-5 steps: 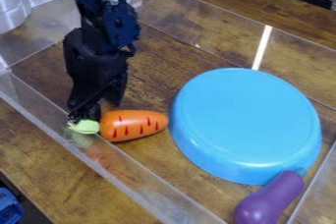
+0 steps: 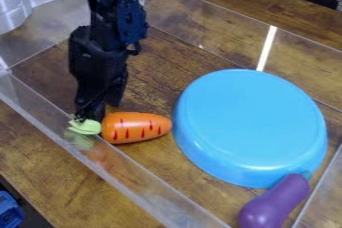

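The black gripper (image 2: 96, 104) reaches down along the left side of the bin, its fingertips low beside an orange toy carrot (image 2: 134, 126). The carrot lies on the wooden floor against the clear front-left wall, its pale green top (image 2: 83, 128) just below the fingers. Whether the fingers are open or shut is unclear in the dark shape.
A blue upturned bowl or lid (image 2: 250, 122) fills the right of the bin. A purple eggplant (image 2: 270, 203) lies at the front right. Clear bin walls (image 2: 127, 182) surround them. The back middle floor is free.
The gripper has shifted very slightly; the carrot and other things look unmoved.
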